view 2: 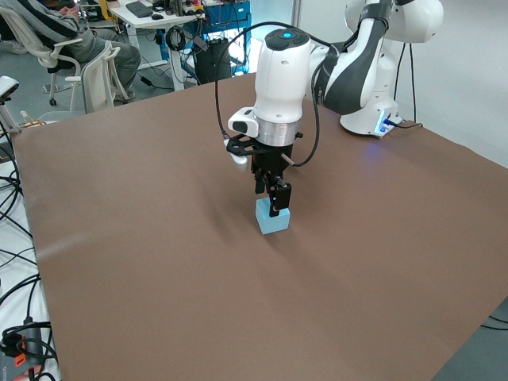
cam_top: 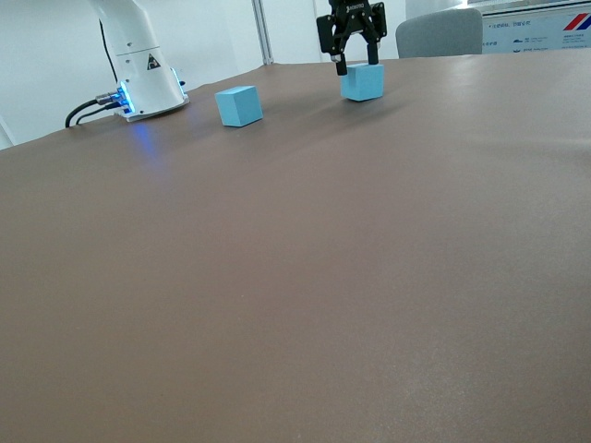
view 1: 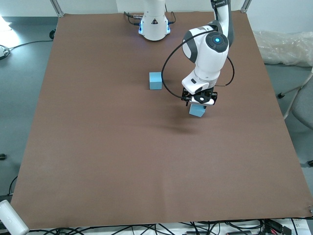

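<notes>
My black gripper (cam_top: pixel 356 57) points down at a light blue cube (cam_top: pixel 362 85), its two fingers at the cube's top on either side; the same cube (view 2: pixel 272 221) sits under the gripper (view 2: pixel 272 203) in the right view, and the cube (view 1: pixel 197 111) is partly hidden by the wrist in the left view. The fingers stand apart around the cube's upper part; whether they press on it I cannot tell. A second light blue cube (view 1: pixel 155 81) rests apart on the brown table, also seen as the left cube (cam_top: pixel 239 106) in the top view.
The brown table (view 1: pixel 146 161) is mostly clear in front. The white robot base (view 1: pixel 154 24) with cables stands at the back. A grey chair (view 1: pixel 303 105) is beside the table's right edge; cables run along the near edge.
</notes>
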